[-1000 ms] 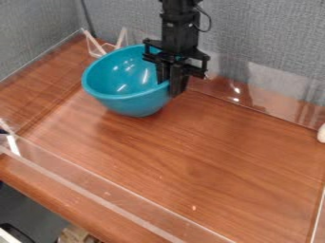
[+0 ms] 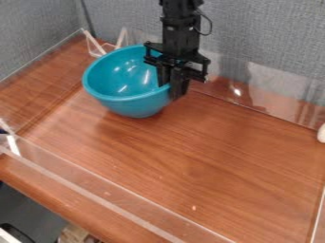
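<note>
A teal plastic bowl [image 2: 121, 90] sits at the back left of the wooden table. My black gripper [image 2: 174, 81] is at the bowl's right rim, shut on it, its body reaching down from the top of the view. The fingertips are small and partly merge with the bowl's edge.
A white rack-like object [image 2: 99, 47] stands behind the bowl. Clear low walls edge the table, with grey panels at the back. A small white object [image 2: 320, 131] is at the right edge. The front and right of the table are otherwise bare.
My gripper and the bowl have shifted very slightly; otherwise the scene looks the same.
</note>
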